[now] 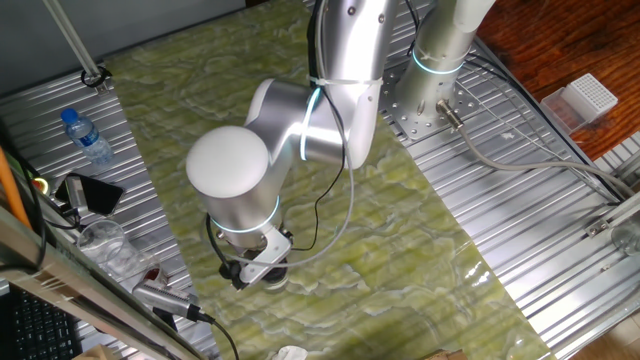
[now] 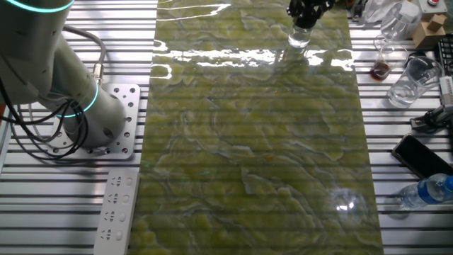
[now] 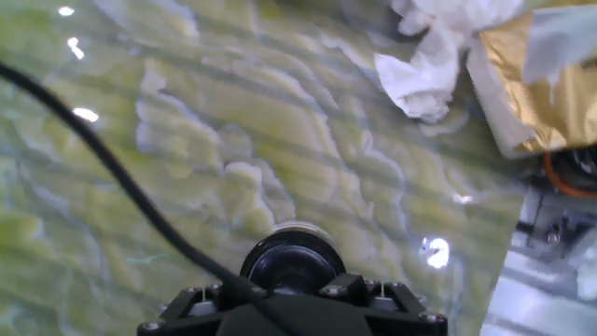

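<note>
My gripper (image 2: 308, 10) is at the far end of the green marbled mat, directly over a small clear glass vessel (image 2: 299, 37). From the wrist, a round, glossy black top (image 3: 291, 261) with a pale rim behind it shows at the gripper's front, between its dark finger parts (image 3: 396, 303). The fingertips' contact with this top is hidden, so whether they are shut on it cannot be told. In exterior view 1 the arm's camera bracket (image 1: 268, 258) covers most of the gripper and the vessel.
White crumpled tissue (image 3: 429, 75) and a gold packet (image 3: 550, 89) lie ahead. A water bottle (image 2: 428, 190), a phone (image 2: 422, 157) and clear cups (image 2: 414, 81) line one side. A black cable (image 3: 121, 177) crosses the wrist view. Much of the mat (image 2: 248, 142) is bare.
</note>
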